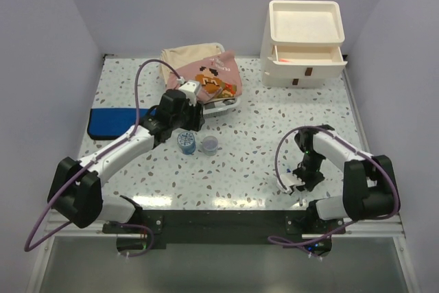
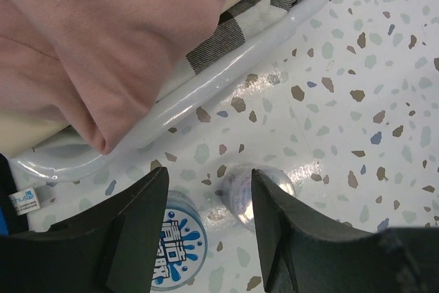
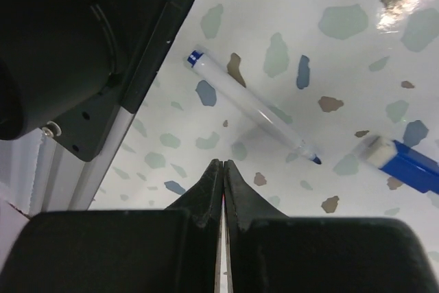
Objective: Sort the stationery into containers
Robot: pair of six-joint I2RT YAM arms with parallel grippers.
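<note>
In the right wrist view a white pen with blue ends (image 3: 250, 106) lies on the speckled table, beside a blue object with a pale end (image 3: 408, 165). My right gripper is shut above them, nothing visible between its fingers. My left gripper is open, nothing between its fingers, above a clear cup (image 2: 257, 191) and a blue-labelled container (image 2: 180, 252), next to the white tray (image 2: 212, 84) with folded pink cloth (image 2: 89, 39).
A white drawer unit (image 1: 306, 22) with one drawer part open stands at back right. A dark blue mat (image 1: 113, 121) lies at left. The table's centre is clear.
</note>
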